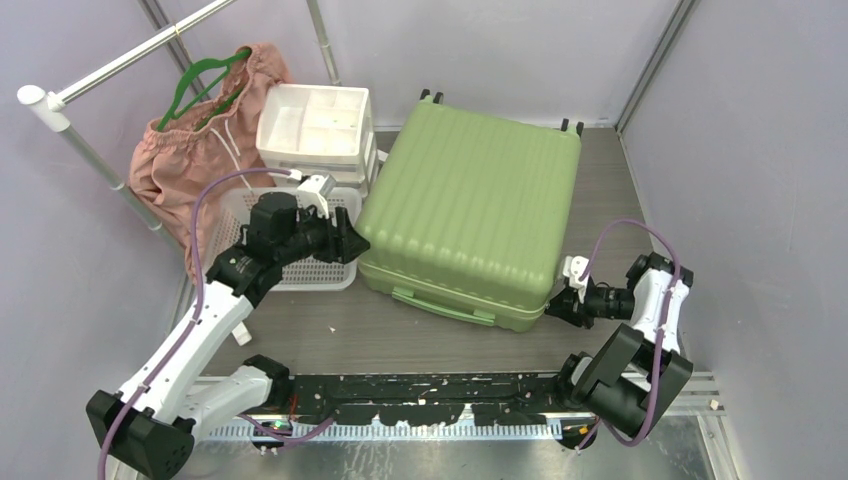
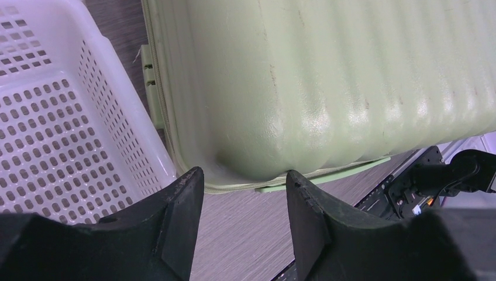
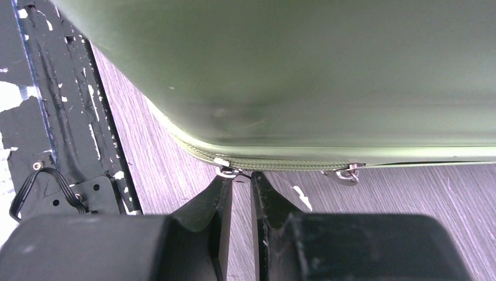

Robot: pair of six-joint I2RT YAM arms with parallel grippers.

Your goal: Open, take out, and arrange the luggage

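A green ribbed suitcase lies flat on the floor, angled, its handle toward the front. My left gripper is open at its front-left corner; in the left wrist view its fingers frame the suitcase's rounded edge, apart from each other. My right gripper is low at the front-right corner. In the right wrist view its fingertips are close together at a zipper pull, with a narrow gap; whether they grip it is unclear. A second pull sits farther right along the zipper.
A perforated white basket is beside the suitcase's left. White drawers and a pink garment on a hanger stand behind it. Grey walls bound the space; bare floor shows along the front.
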